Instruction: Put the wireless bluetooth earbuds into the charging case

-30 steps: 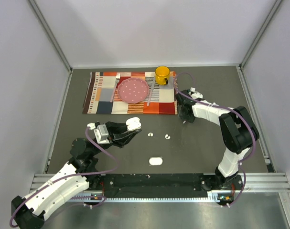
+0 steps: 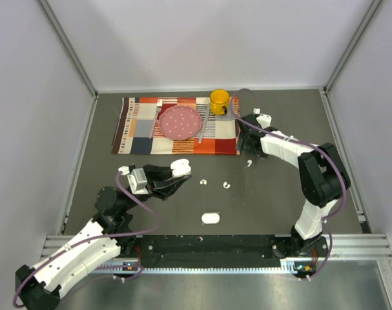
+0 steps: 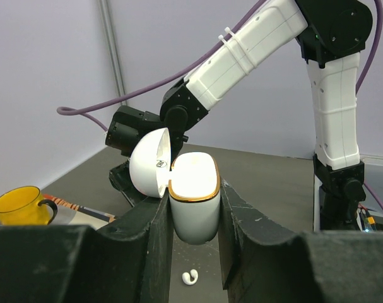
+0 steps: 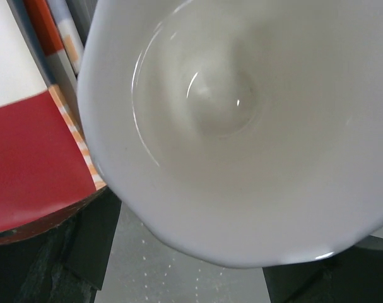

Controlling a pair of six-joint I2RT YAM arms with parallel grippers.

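My left gripper is shut on the white charging case [image 3: 196, 199], holding it above the table with its lid [image 3: 150, 164] standing open. White earbuds [image 2: 203, 182] lie apart on the table. A slim white piece, probably another earbud [image 2: 249, 163], lies just in front of my right gripper [image 2: 246, 150]. That gripper is low at the table's right, its fingers [image 4: 93, 243] apart around a cup with a white inside. The cup [image 4: 241, 189] covers most of the right wrist view; I cannot tell whether the fingers touch it.
A white rounded box [image 2: 210, 218] rests near the front edge. At the back, a striped placemat [image 2: 143, 147] carries a pink plate [image 2: 180, 123] and cutlery. A yellow mug [image 2: 219, 101] stands at the mat's back right corner. The table's front right is clear.
My right gripper has drawn slightly toward the back, leaving the slim white piece more exposed in front of it. The left arm and its case have stayed still.
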